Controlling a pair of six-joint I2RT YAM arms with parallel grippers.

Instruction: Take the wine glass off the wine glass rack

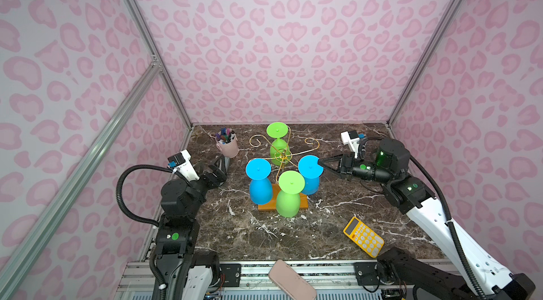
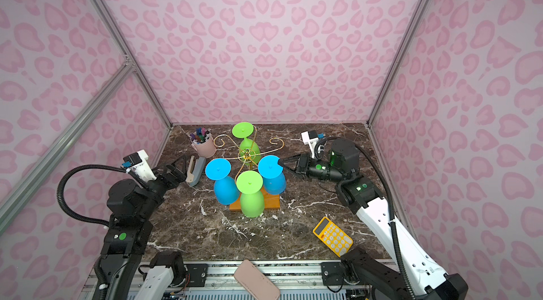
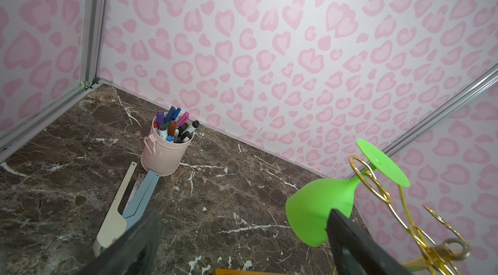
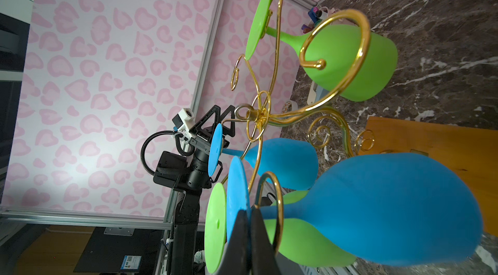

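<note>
A gold rack [image 1: 282,155] on a wooden base [image 1: 265,203] holds upside-down glasses: blue left [image 1: 259,186], green front [image 1: 288,201], blue right [image 1: 310,181], green back [image 1: 278,152]. My right gripper [image 1: 323,162] is shut at the right blue glass's foot; in the right wrist view its fingertips overlap that blue foot [image 4: 236,181], close beside a gold loop, and whether they grip it is unclear. My left gripper [image 1: 218,167] stands open, apart from the rack at the left, nothing between its fingers.
A pink pen cup [image 1: 227,147] and stapler-like tools [image 2: 198,171] sit at back left. A yellow calculator [image 1: 363,236] lies at front right. Marble table [image 1: 333,220] is bare around the rack; walls enclose it.
</note>
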